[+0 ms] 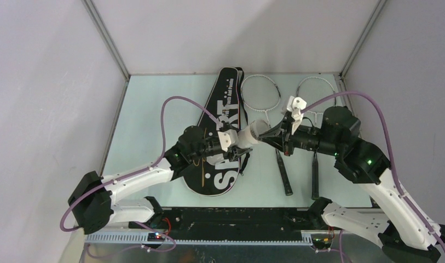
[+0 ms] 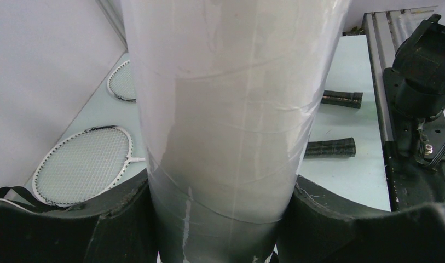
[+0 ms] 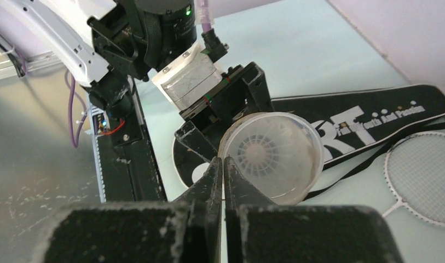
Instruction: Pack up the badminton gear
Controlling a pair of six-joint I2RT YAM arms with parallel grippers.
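My left gripper (image 1: 233, 145) is shut on a white, translucent cylindrical shuttlecock tube (image 2: 231, 109), held tilted above the black racket bag (image 1: 217, 175), with the end away from the gripper raised. The tube's round end (image 3: 280, 164) faces my right gripper (image 1: 264, 138). In the right wrist view the right fingertips (image 3: 222, 160) are shut together at the left edge of that end, touching it or very near. A shuttlecock's feather ring shows faintly through the end. Two rackets lie right of the bag, the nearer (image 1: 283, 172) beside it, the other (image 1: 315, 181) further right.
The pale table (image 1: 138, 109) is clear at the left and is bounded by walls at back and sides. A black rail strip (image 1: 236, 222) runs along the front edge.
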